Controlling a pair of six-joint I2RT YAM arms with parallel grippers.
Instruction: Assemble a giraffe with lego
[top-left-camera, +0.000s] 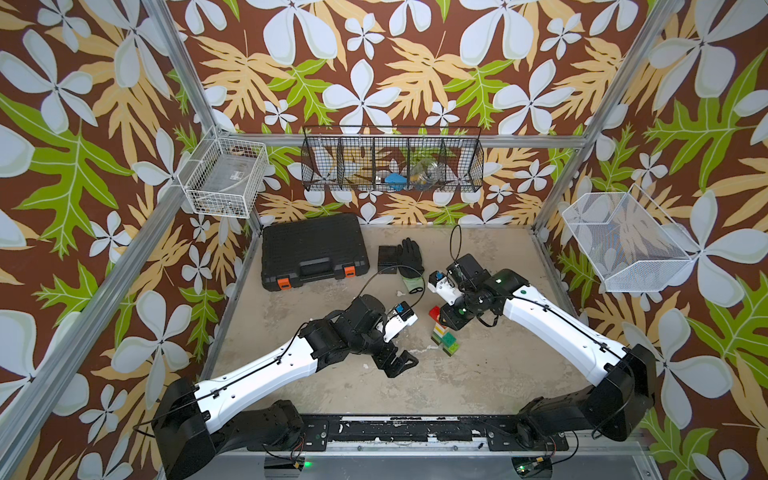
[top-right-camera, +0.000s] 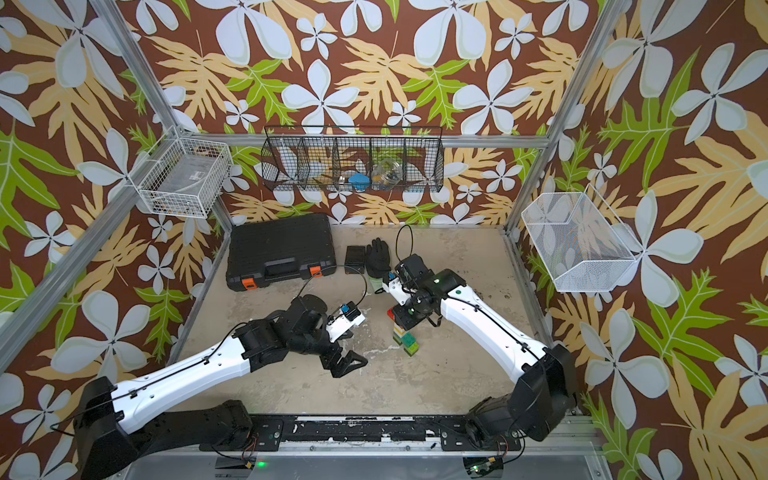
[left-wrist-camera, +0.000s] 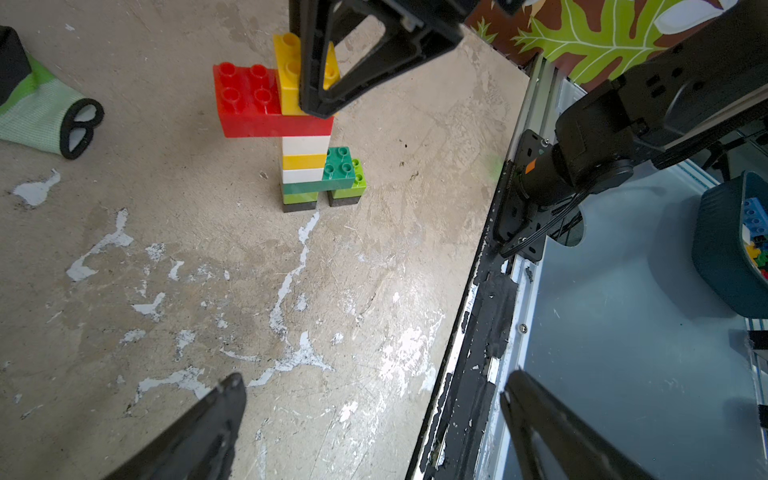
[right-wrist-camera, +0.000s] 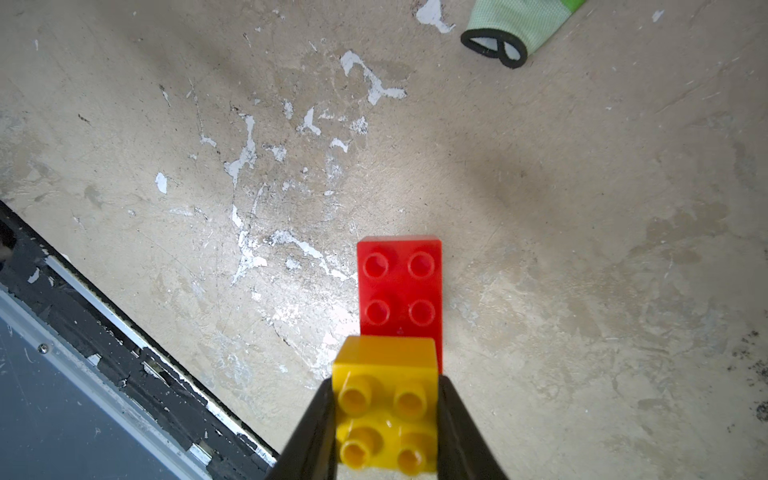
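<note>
The lego build stands upright on the table: green feet, a dark green plate (left-wrist-camera: 337, 166), a white and yellow neck (left-wrist-camera: 305, 160), and a long red brick (left-wrist-camera: 248, 100) across the top. On the red brick's front end sits a yellow brick (right-wrist-camera: 385, 408), its studs up; my right gripper is shut on it, one finger each side. In the left wrist view the yellow brick appears to touch the red one; whether it is pressed fully down I cannot tell. My left gripper is open and empty, off to the left of the build.
A green-cuffed glove (left-wrist-camera: 48, 116) lies behind the build, and a black case (top-left-camera: 313, 249) stands at the back left. A dark bin (left-wrist-camera: 729, 244) with loose bricks sits beyond the table's front edge. Bare table surrounds the build at the front.
</note>
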